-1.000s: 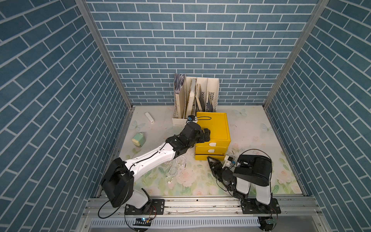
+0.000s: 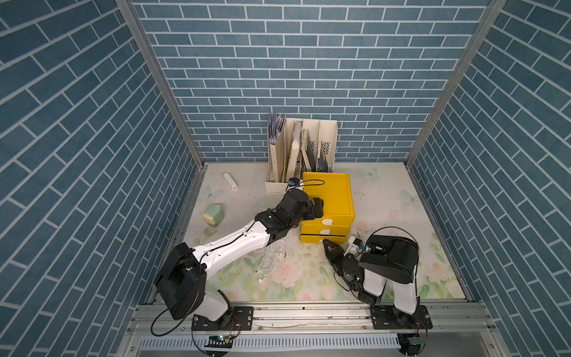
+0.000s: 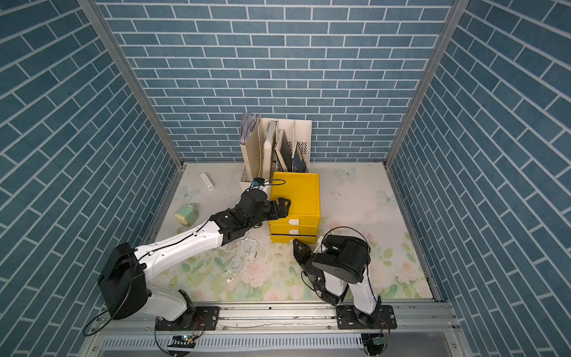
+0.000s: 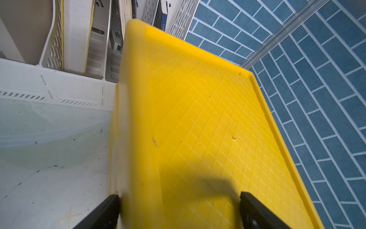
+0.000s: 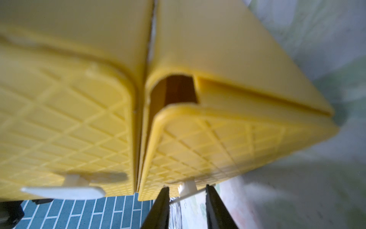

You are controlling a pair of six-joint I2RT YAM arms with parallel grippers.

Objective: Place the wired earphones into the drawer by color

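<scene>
The yellow drawer cabinet [image 2: 328,196] stands mid-table. Its bottom drawer [image 2: 315,238] sticks out slightly, with a narrow gap above its front; the drawers above look shut. My left gripper is open, with its fingers either side of the cabinet's upper left edge. At the bottom drawer, my right gripper has its fingers apart, around or just in front of the white handle [image 5: 187,190]; whether they touch it I cannot tell. White wired earphones [image 2: 267,261] lie in loose loops on the table, left of the cabinet's front.
Behind the cabinet stands a white file holder [image 2: 276,187] with folders. A green and cream block [image 2: 213,214] and a small white bar [image 2: 230,181] lie on the left. The table right of the cabinet is clear towards the back.
The bottom drawer has slid inward a little, narrowing its gap. My right gripper has shifted slightly to the right beside it. The left arm has kept still.
</scene>
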